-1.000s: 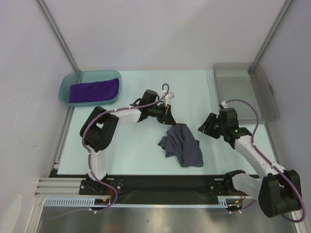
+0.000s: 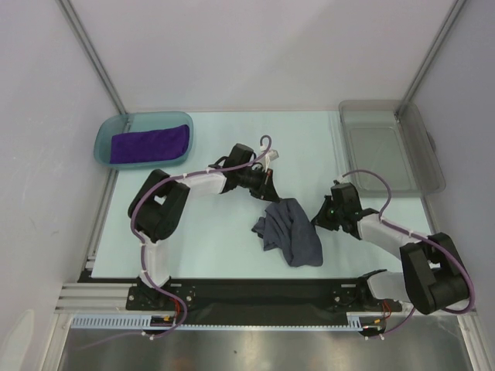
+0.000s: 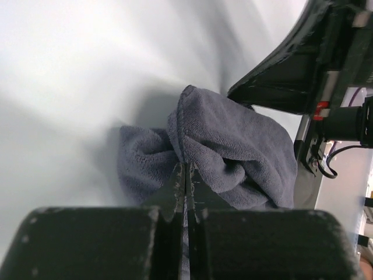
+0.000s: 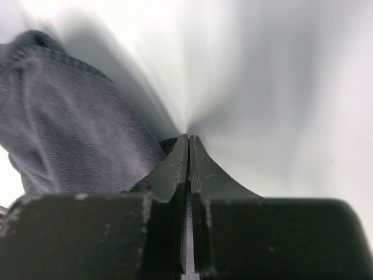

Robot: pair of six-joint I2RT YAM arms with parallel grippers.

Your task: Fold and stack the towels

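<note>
A crumpled grey towel (image 2: pixel 294 239) lies on the white table. My left gripper (image 2: pixel 274 197) is at its upper end; in the left wrist view the fingertips (image 3: pixel 180 169) are closed together at a ridge of the cloth (image 3: pixel 227 134), possibly pinching it. My right gripper (image 2: pixel 315 222) is at the towel's right edge; in the right wrist view its fingertips (image 4: pixel 182 143) are shut right at the edge of the cloth (image 4: pixel 81 122), and how much is between them is hard to tell.
A teal bin (image 2: pixel 104 154) with a folded purple towel (image 2: pixel 149 144) sits at the back left. An empty grey bin (image 2: pixel 371 147) stands at the back right. The table between the bins and left of the grey towel is mostly clear.
My right gripper has come down and leftward to the towel's right edge and its fingers have closed. The left gripper has barely moved.
</note>
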